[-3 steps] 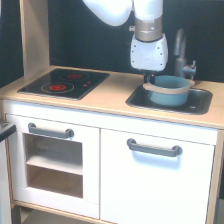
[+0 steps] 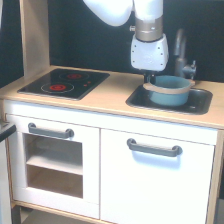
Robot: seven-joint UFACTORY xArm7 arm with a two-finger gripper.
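Note:
A blue pot (image 2: pixel 169 97) with a tan rim stands in the dark sink (image 2: pixel 202 102) on the right side of the toy kitchen's counter. From above, the white arm reaches down, and my gripper (image 2: pixel 149 78) is at the left part of the pot's rim. The dark fingers are small and overlap the rim in this view. Whether they grip it or only stand beside it cannot be made out. The inside of the pot is mostly hidden by its wall.
Behind the sink rises a grey faucet (image 2: pixel 180 50), close to the arm. A black stovetop (image 2: pixel 64 84) with red burner rings lies clear at the left. The wooden counter (image 2: pixel 112 94) between stove and sink is bare. Below are a white cabinet door (image 2: pixel 150 185) and an oven (image 2: pixel 55 165).

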